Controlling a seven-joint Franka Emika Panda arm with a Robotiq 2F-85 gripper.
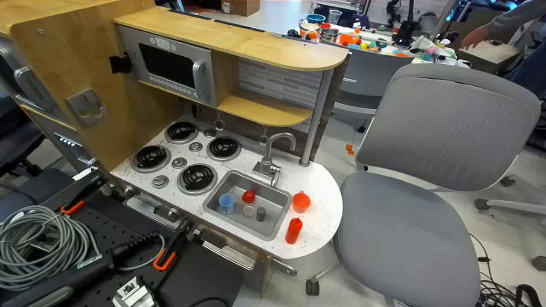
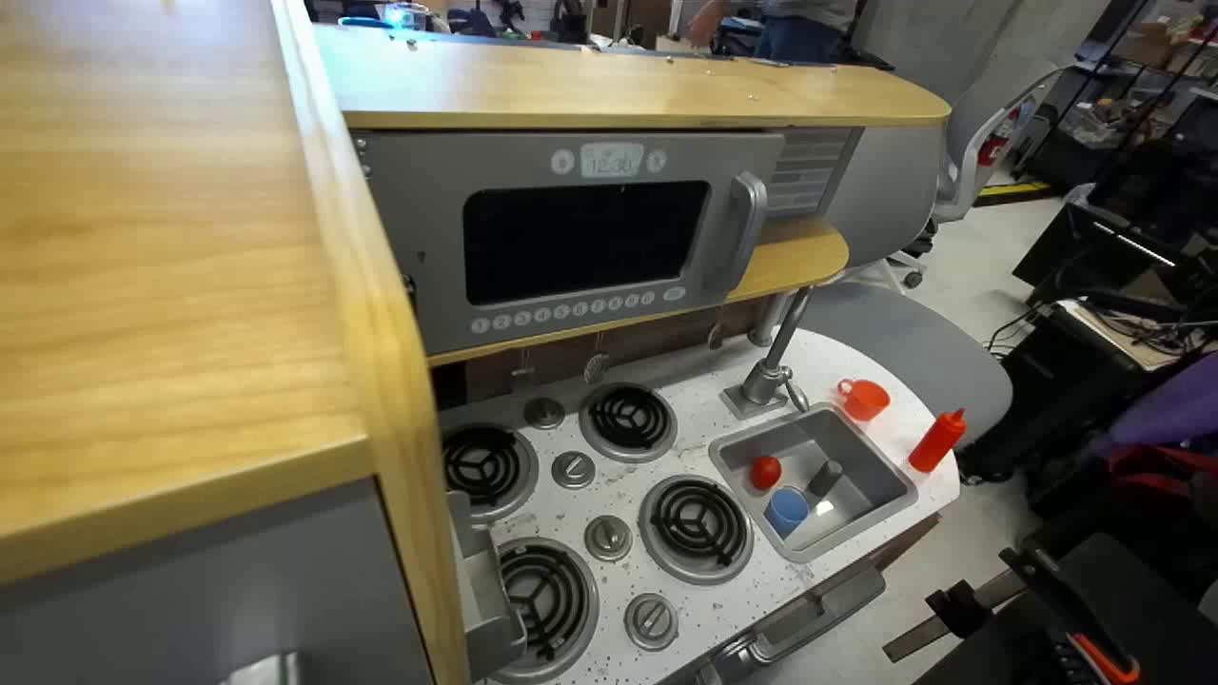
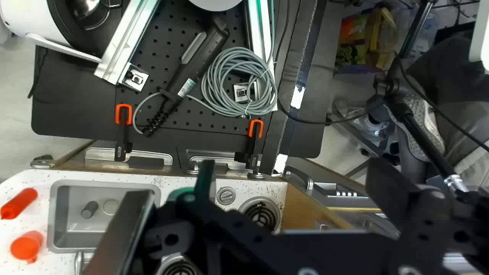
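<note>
My gripper shows only in the wrist view, high over the counter's front edge. Its dark fingers stand wide apart, with nothing held between them. The grey sink [image 1: 238, 224] holds a blue cup [image 1: 226, 203], a red ball-like item [image 1: 248, 197], a small clear round item [image 1: 248, 211] and a dark grey cylinder [image 1: 260, 214]. To the sink's right, an orange-red cup [image 1: 300, 202] and a red bottle [image 1: 294, 230] sit on the white counter [image 1: 320, 204]. In the wrist view the gripper's parts hide some of the sink.
Black stove burners [image 1: 197, 177] and knobs lie left of the sink. The faucet [image 1: 268, 158] rises behind it. Above the stove hangs a closed microwave [image 2: 582, 240], beside an open shelf [image 1: 266, 108]. Coiled grey cable [image 3: 238, 82] rests on the black pegboard table.
</note>
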